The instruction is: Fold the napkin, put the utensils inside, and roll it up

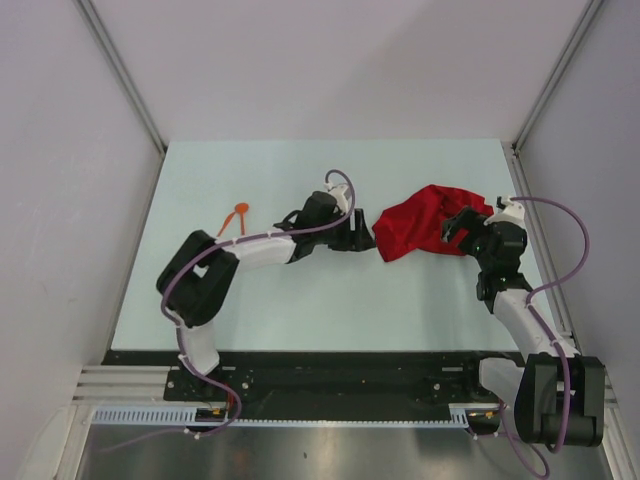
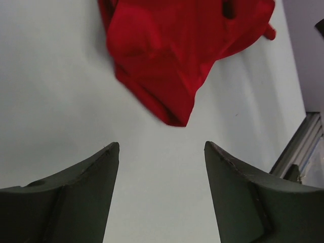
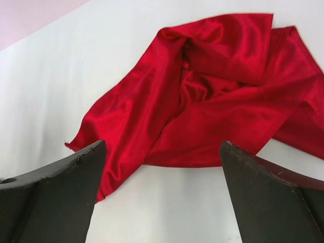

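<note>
A crumpled red napkin (image 1: pixel 420 220) lies on the right part of the white table. My left gripper (image 1: pixel 352 232) is at its left corner; in the left wrist view its fingers stand apart below the napkin (image 2: pixel 157 76), nothing between them. My right gripper (image 1: pixel 462 226) hangs over the napkin's right part, open and empty; the right wrist view shows the cloth (image 3: pixel 197 126) beyond its fingers. Two orange utensils, one a spoon (image 1: pixel 241 210), lie at the left of the table, partly behind my left arm.
The table's middle back and front are bare. Pale walls and metal rails (image 1: pixel 560 70) border the table at back and sides. A dark strip runs along the front edge.
</note>
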